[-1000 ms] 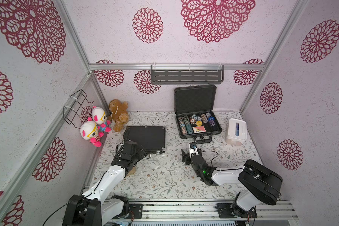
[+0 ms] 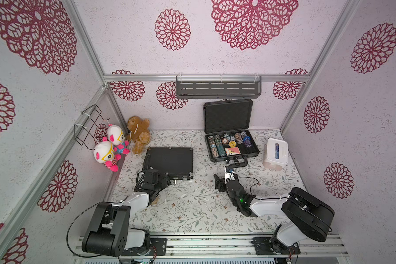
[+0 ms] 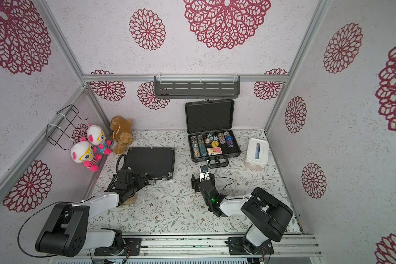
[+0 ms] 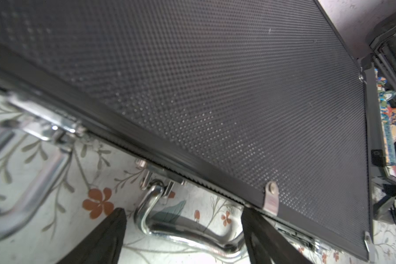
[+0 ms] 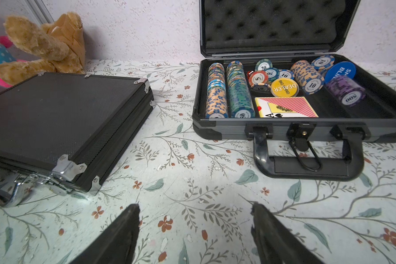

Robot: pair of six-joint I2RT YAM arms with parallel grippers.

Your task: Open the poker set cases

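Note:
The left poker case (image 2: 169, 162) lies flat with its black textured lid down. Along its front edge, the left wrist view shows a metal handle (image 4: 184, 239) and a raised metal latch (image 4: 44, 184) at the left. My left gripper is open at this front edge, the handle between or behind its fingers; which, I cannot tell. To the right, the other poker case (image 5: 290, 127) stands with its lid up, showing chip stacks (image 5: 228, 90) and playing cards (image 5: 286, 107). In front of that case, my right gripper is open over bare table.
A brown teddy bear (image 2: 138, 134) and two white-headed plush toys (image 2: 105, 151) sit at the left. A white lidded box (image 2: 275, 154) stands right of the raised-lid case. Table space between the arms is clear.
The left forearm has shifted forward and up, while its gripper stays near the left case's front edge. My right gripper has moved slightly to the right. The two cases do not look the same.

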